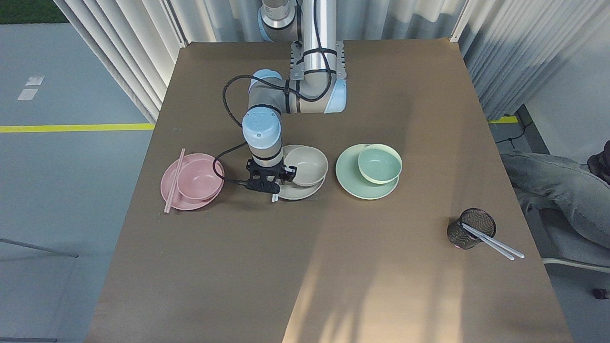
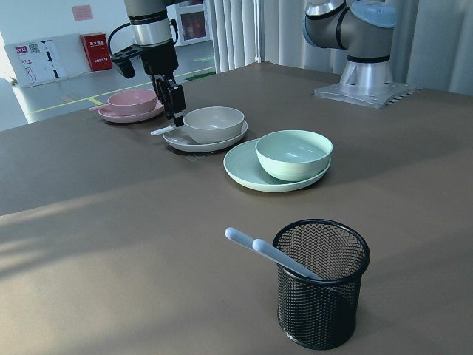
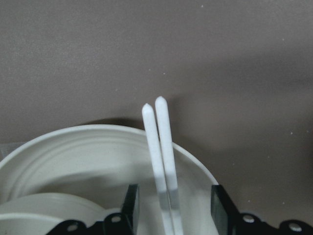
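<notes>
My gripper (image 1: 273, 180) is low over the left side of the white plate (image 1: 300, 192), beside the white bowl (image 1: 309, 166). In the wrist view its fingers stand apart, open, on either side of two white chopsticks (image 3: 165, 147) resting across the plate's rim; I cannot tell whether they touch them. A pink bowl (image 1: 198, 177) sits on a pink plate to the left, with pink chopsticks (image 1: 174, 183). A mint bowl (image 1: 379, 164) sits on a mint plate (image 1: 349, 177) to the right.
A black mesh cup (image 1: 460, 231) with chopsticks leaning in it stands at the right. The front of the table (image 1: 240, 286) is clear. A person's leg is beyond the right edge.
</notes>
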